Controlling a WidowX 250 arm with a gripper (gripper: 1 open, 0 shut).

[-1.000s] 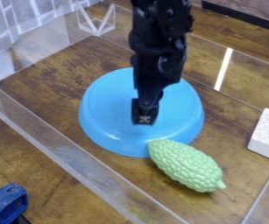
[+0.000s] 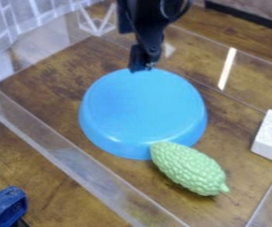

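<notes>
My black gripper hangs at the top centre, just beyond the far edge of an upturned blue bowl or dish; whether its fingers are open or shut is unclear. A green bumpy vegetable-like toy lies at the front right of the bowl, its tip against the rim.
A white block lies at the right. A blue object sits at the lower left corner. Clear plastic edges run along the left and right of the wooden surface.
My gripper has moved up and back from over the middle of the blue bowl toward the top of the view. The objects on the surface look unmoved.
</notes>
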